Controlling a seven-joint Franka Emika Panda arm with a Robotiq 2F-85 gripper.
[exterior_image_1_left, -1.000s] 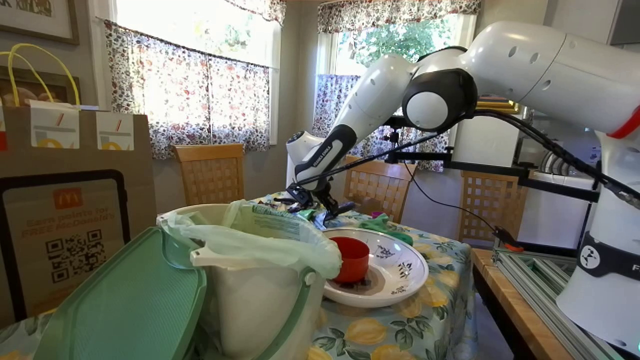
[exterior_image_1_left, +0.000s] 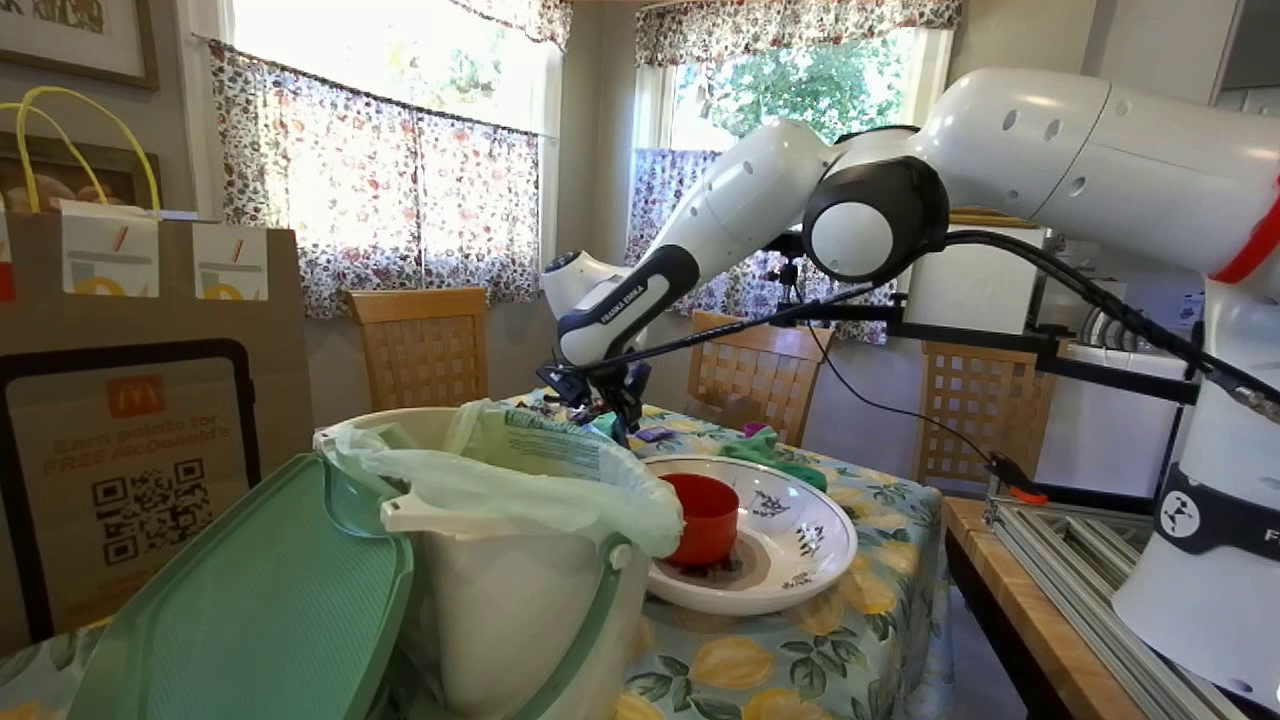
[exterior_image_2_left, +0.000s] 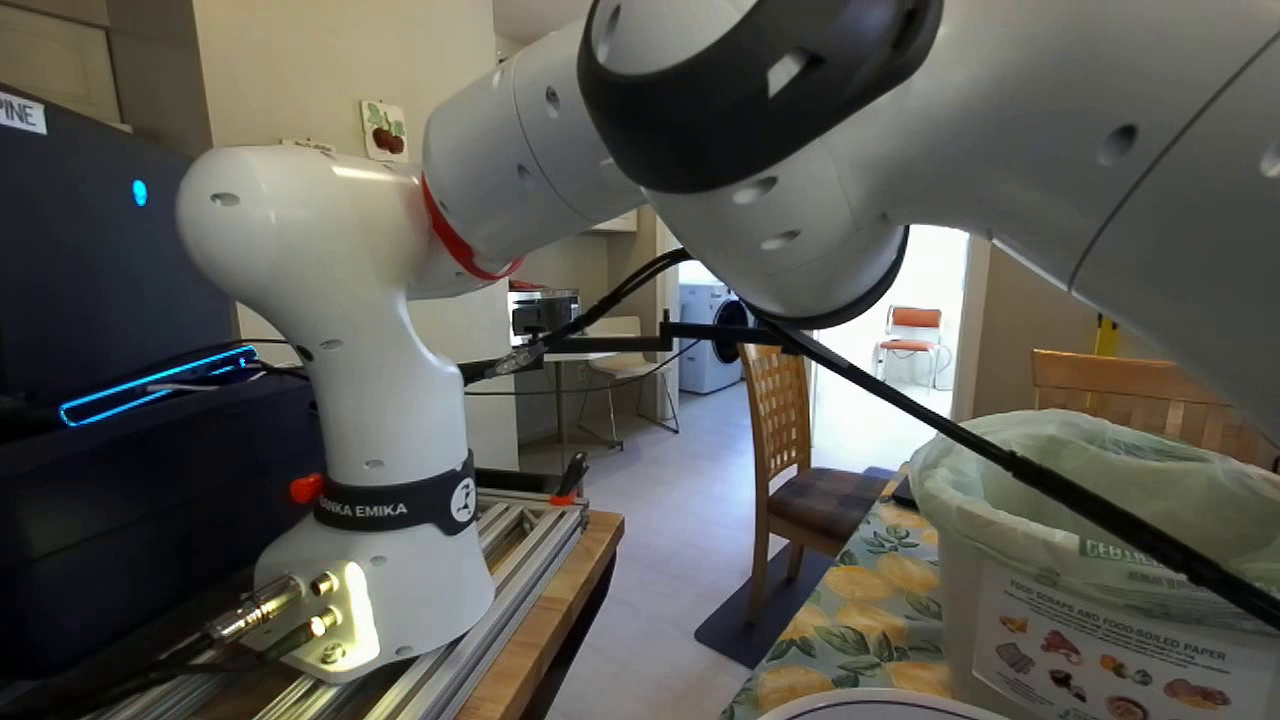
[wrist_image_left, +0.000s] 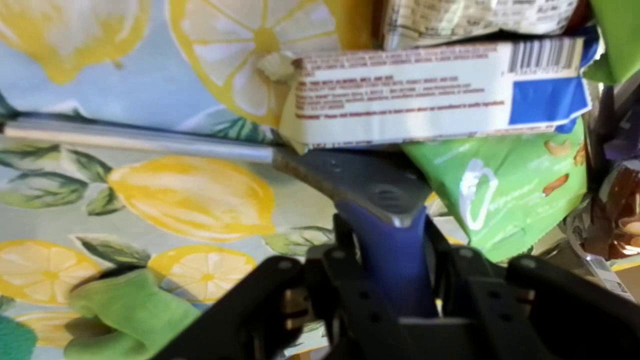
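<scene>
My gripper is shut on a blue-purple piece (wrist_image_left: 390, 273), which rises between its fingers. It appears to join a dark grey part (wrist_image_left: 366, 180) with a slim silver rod (wrist_image_left: 144, 141) stretching left across the tablecloth. Just beyond the fingertips, a white wrapper with a barcode (wrist_image_left: 414, 96) partly covers the dark part. A green snack packet (wrist_image_left: 504, 192) lies right of the fingers. Exterior view 1 has the gripper (exterior_image_1_left: 614, 414) low over the table's far side, its tips partly hidden behind the bin; exterior view 2 does not show it.
A lined white bin (exterior_image_1_left: 516, 600) stands at the near left, with a green lid (exterior_image_1_left: 252, 600) leaning by it. The patterned bowl (exterior_image_1_left: 816, 546) holds a red cup (exterior_image_1_left: 699, 520). Green cloth (exterior_image_1_left: 768, 450) lies behind the bowl. More packets (wrist_image_left: 480, 18) crowd the right side in the wrist view.
The arm has moved left and slightly lower in exterior view 1. Its fingers, spread wide before, are now closer together.
</scene>
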